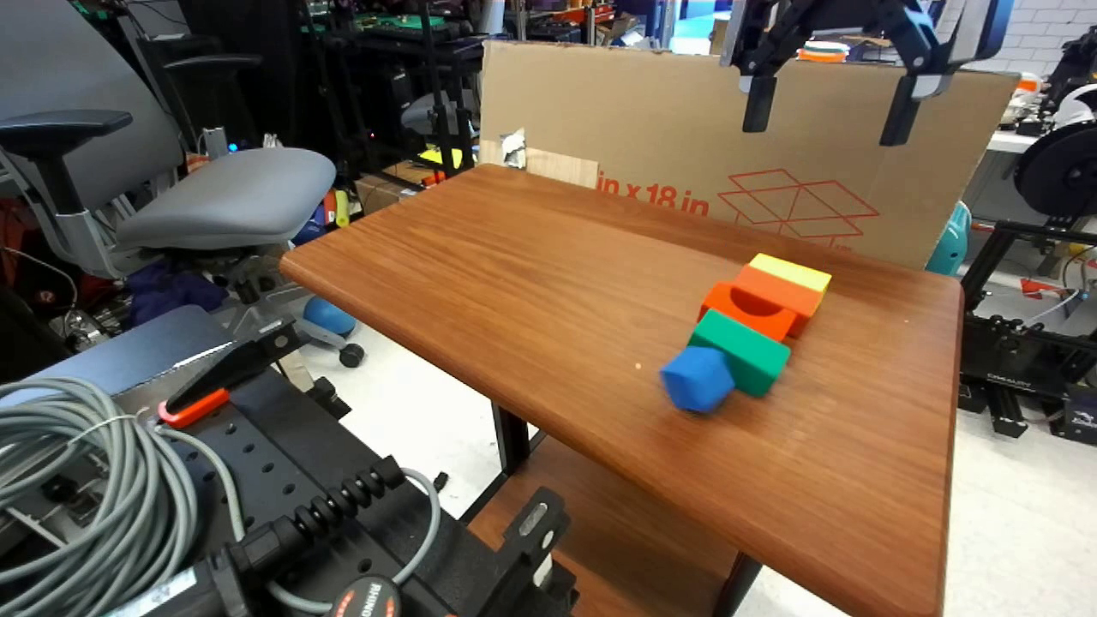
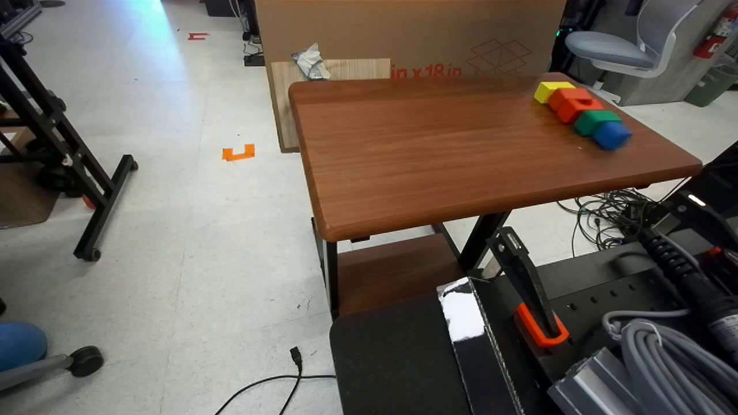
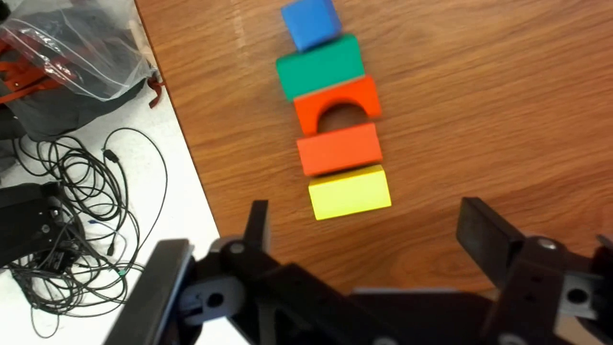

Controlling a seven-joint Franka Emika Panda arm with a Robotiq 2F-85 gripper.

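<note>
Toppled blocks lie in a row on the wooden table: a yellow block, an orange-red block, a red arch block, a green block and a blue block. In exterior view 1 the blue block is at the near end and the yellow block at the far end. My gripper hangs above the far side of the table, its fingers spread wide with nothing between them. From the wrist view, the open gripper is nearest the yellow block. Exterior view 2 does not show it.
Behind the table stands a large cardboard sheet. The table is bare to the left of the blocks. In exterior view 2 the row sits near the table's right edge. Cables lie on the floor beyond that edge.
</note>
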